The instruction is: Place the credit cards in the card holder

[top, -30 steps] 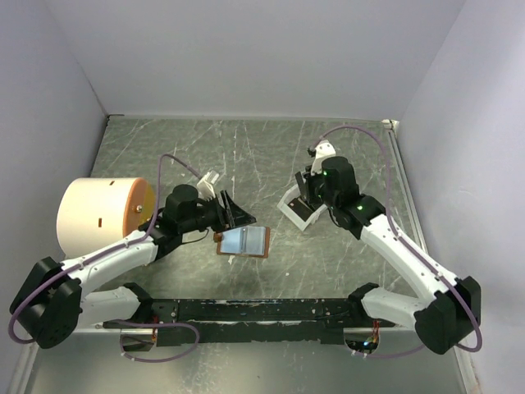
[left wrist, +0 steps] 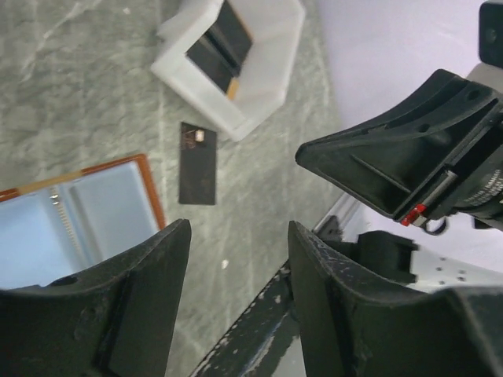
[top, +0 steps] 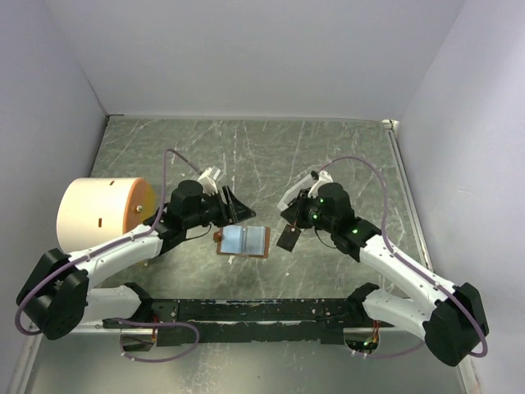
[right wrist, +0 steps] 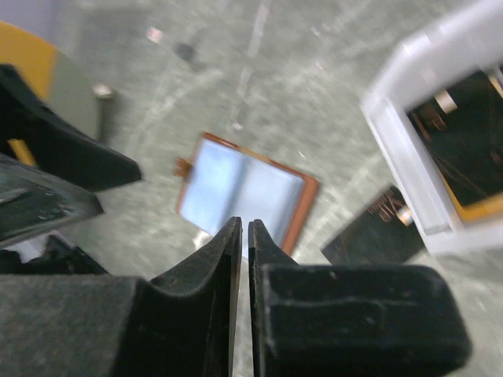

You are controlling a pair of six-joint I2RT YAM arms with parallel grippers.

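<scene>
The card holder lies spread on the table, brown-edged with pale clear sleeves; it also shows in the right wrist view. A black card rests flat on the table between the holder and a white tray. That card is right of my right gripper in the right wrist view, clear of its fingers. The right fingertips have only a narrow gap between them, with nothing seen in it. My left gripper hovers above the holder's right side, open and empty.
More black cards lie in the white tray behind the loose card. An orange-faced cylinder stands at the table's left. The back of the table is bare. My two grippers are close together over the middle.
The right arm has come from over the tray toward the front left. A black card is now on the table in front of the tray. My right gripper dropped that black card there, outside the card holder. The left gripper has barely moved.
</scene>
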